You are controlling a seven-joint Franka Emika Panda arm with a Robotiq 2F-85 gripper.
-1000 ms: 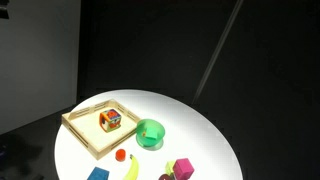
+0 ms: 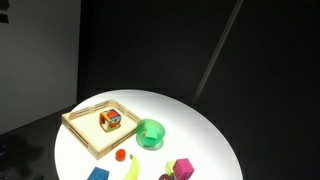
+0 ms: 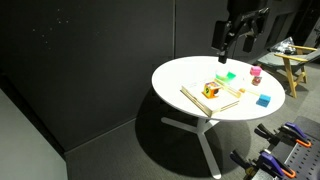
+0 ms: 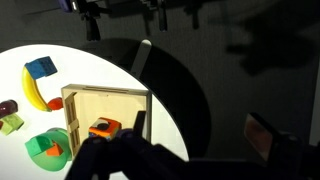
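On the round white table (image 2: 140, 101), a shallow wooden tray (image 2: 73, 123) holds a small red, yellow and blue toy (image 2: 110, 120). Beside the tray is a green bowl (image 2: 151, 143) with something inside, orange in the wrist view. Around them lie a blue block (image 2: 98, 174), a yellow banana (image 2: 132, 168), a red round piece (image 2: 120, 155), a yellow-green block (image 2: 170, 166), a pink block (image 2: 183, 169) and a dark red ball (image 2: 165, 177). High above the table my gripper hangs open, its dark fingers (image 4: 130, 157) wide apart and nothing visible between them.
Dark floor (image 4: 225, 100) surrounds the table, with dark curtains behind. A wooden chair (image 3: 296, 65) stands at the far right in exterior view 2, and a perforated board with purple-and-orange clamps (image 3: 270, 160) is at lower right. Bare tabletop lies beyond the tray and bowl.
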